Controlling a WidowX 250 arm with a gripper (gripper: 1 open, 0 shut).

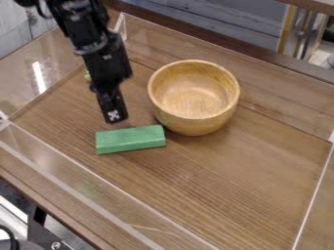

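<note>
The black gripper (111, 113) hangs over the wooden table, just above and behind a green block (129, 139), and appears shut with nothing visible between its fingers. The green block lies flat in front of a large round wooden bowl (196, 93), slightly to its left, apart from the gripper. A small pale green object (88, 76) is mostly hidden behind the arm.
The table (235, 195) is clear to the right and in front. A wall or ledge runs along the top right, and a cable lies at the lower left corner.
</note>
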